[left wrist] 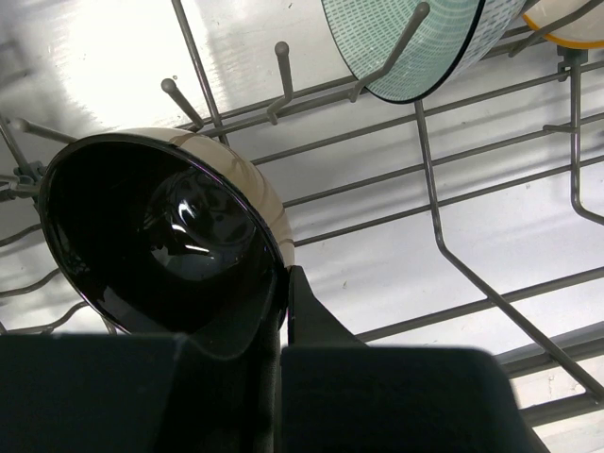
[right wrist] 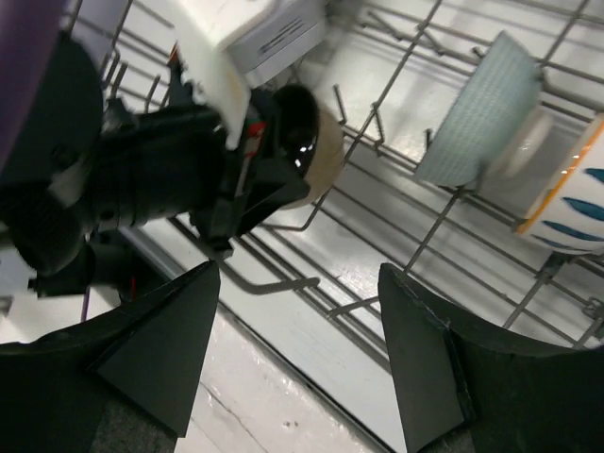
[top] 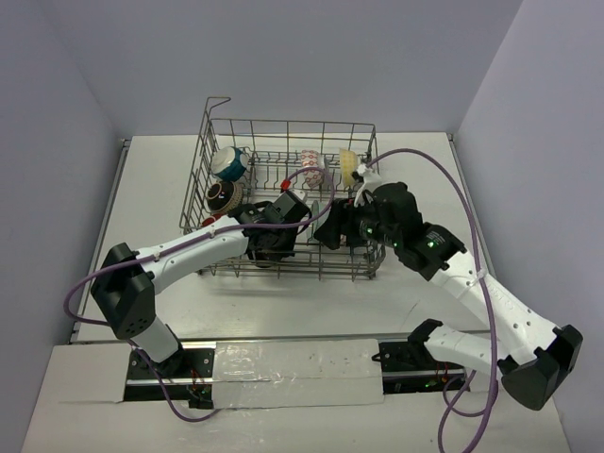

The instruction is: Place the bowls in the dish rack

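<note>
A bowl with a glossy black inside and beige outside (left wrist: 160, 236) tilts in the rack in the left wrist view. My left gripper straddles its rim, one finger inside and one outside; how tightly they close on it is unclear. The right wrist view shows this beige bowl (right wrist: 327, 156) beside the left arm. There my right gripper stands open, its fingers wide apart and empty. A pale teal bowl (right wrist: 483, 113) and an orange-rimmed patterned bowl (right wrist: 571, 208) lean in the rack beyond it. In the top view, the right gripper hides much of the rack's front right.
The wire dish rack (top: 293, 274) has upright prongs. In its back row are a blue bowl (top: 229, 164), a pink-patterned bowl (top: 312, 167) and a yellow bowl (top: 349, 166). A dark brown bowl (top: 224, 196) sits at the left. Both arms are close together over the front.
</note>
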